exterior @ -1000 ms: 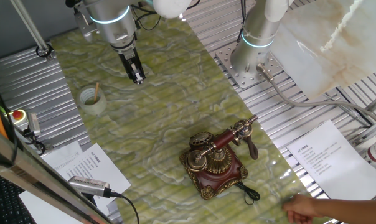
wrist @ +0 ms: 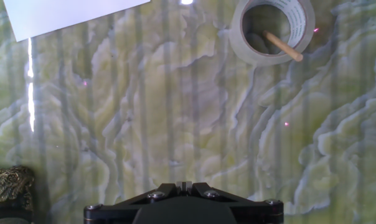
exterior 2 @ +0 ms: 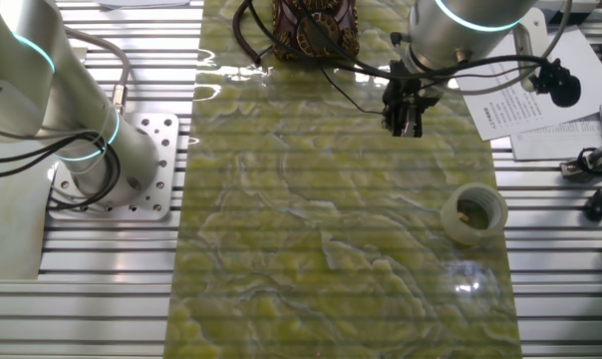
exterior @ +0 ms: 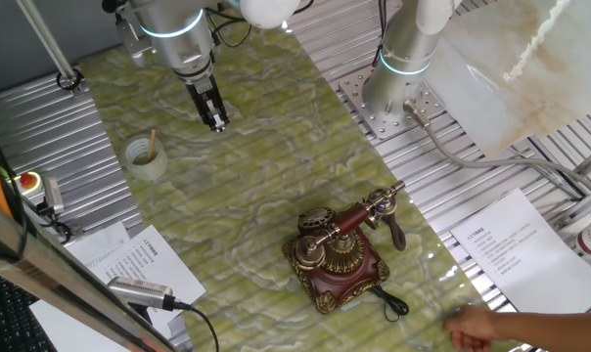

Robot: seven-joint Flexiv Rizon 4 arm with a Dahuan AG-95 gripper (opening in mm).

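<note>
My gripper hangs above the green marbled mat, its fingertips together and nothing showing between them. A vintage red and gold telephone (exterior: 337, 256) stands on the mat, its handset (exterior: 349, 221) lying across the cradle. Only a gilded corner of the telephone (wrist: 10, 190) enters the wrist view, at lower left. Near the mat's edge a roll of clear tape (exterior: 146, 159) lies flat, with a thin wooden stick (wrist: 282, 46) leaning out of its hole. The gripper is apart from both the tape and the telephone.
A person's hand (exterior: 472, 326) rests at the mat's corner, close to the telephone's black cord (exterior: 391, 305). Printed sheets (exterior: 519, 252) lie on either side of the mat. The robot's base (exterior: 386, 96) stands beside it. Between tape and telephone the mat is bare.
</note>
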